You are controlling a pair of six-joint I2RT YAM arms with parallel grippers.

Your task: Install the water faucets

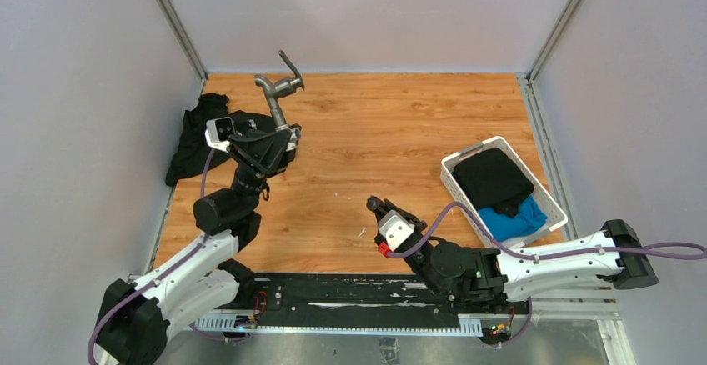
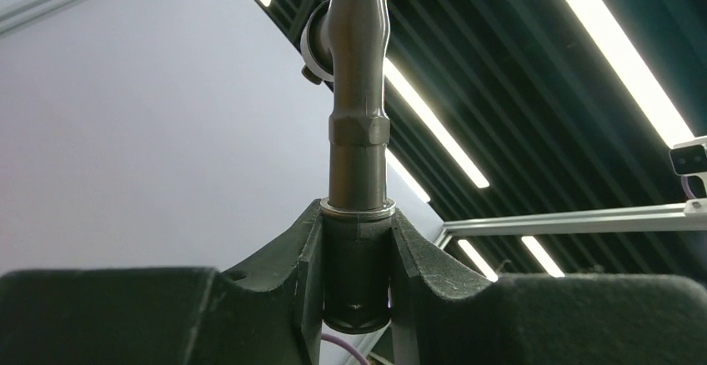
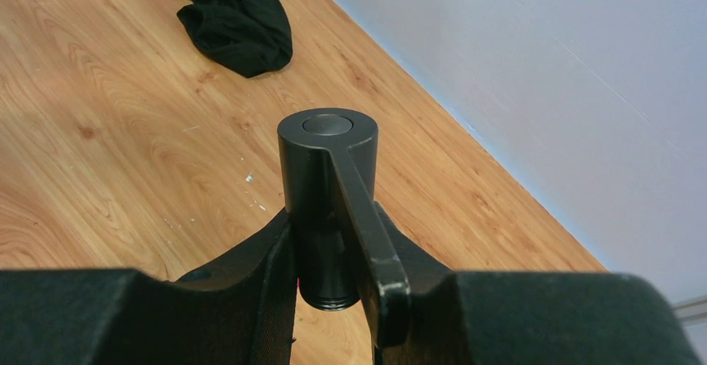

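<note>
A metal faucet [image 1: 279, 90] stands raised at the left in the top view, its lower stem clamped in my left gripper [image 1: 288, 140]; the left wrist view shows the upright body [image 2: 357, 157] between the fingers. My right gripper [image 1: 383, 211], low at the centre right, is closed around a dark cylindrical part with a long lever [image 3: 325, 165], standing upright between its fingers in the right wrist view.
A black cloth [image 1: 192, 148] lies at the back left. A white basket [image 1: 454, 148] with black and blue cloths sits at the right. The middle and back of the wooden table [image 1: 383, 115] are otherwise clear.
</note>
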